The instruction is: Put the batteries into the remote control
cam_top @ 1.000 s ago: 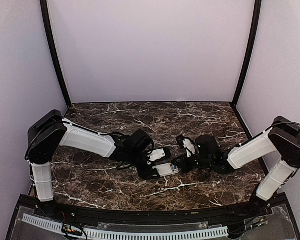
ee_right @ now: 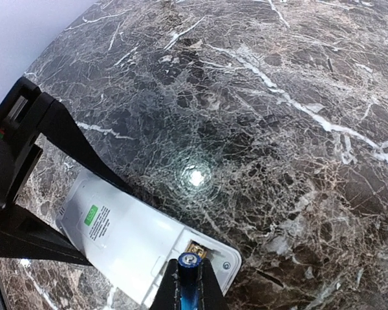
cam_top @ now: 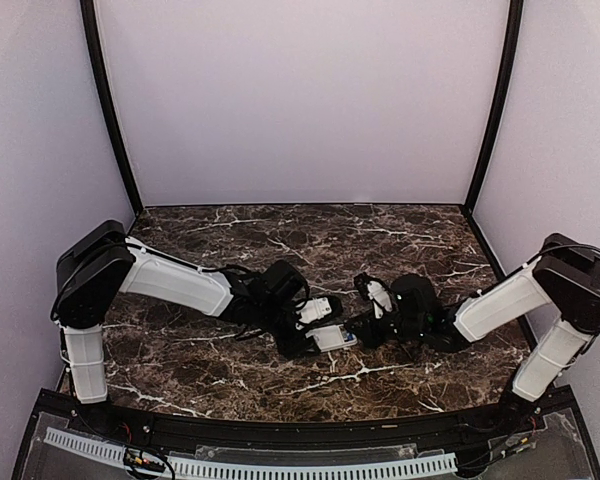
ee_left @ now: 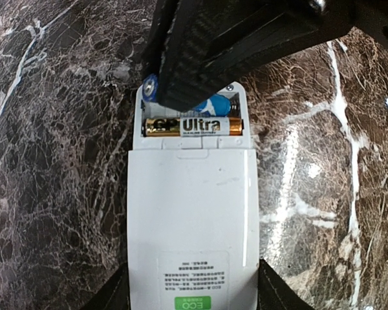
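A white remote control (ee_left: 193,200) lies with its battery bay uncovered, and my left gripper is shut across its sides. Inside the bay rests a black-and-gold battery (ee_left: 194,126). My right gripper is shut on a blue battery (ee_right: 189,296), whose round end faces the camera in the right wrist view, over the bay end of the remote. In the left wrist view the right fingers (ee_left: 187,71) hide part of the bay. A blue end shows at their left and a blue battery side (ee_left: 218,105) beyond them; whether these are one battery I cannot tell.
The dark marbled table (cam_top: 310,240) is bare behind and in front of the arms. A black rail (cam_top: 300,433) runs along the front edge, and pale walls stand at the back and sides.
My right gripper has shifted very slightly at the remote's bay end, where less blue now shows from above. The left arm and the remote look unmoved.
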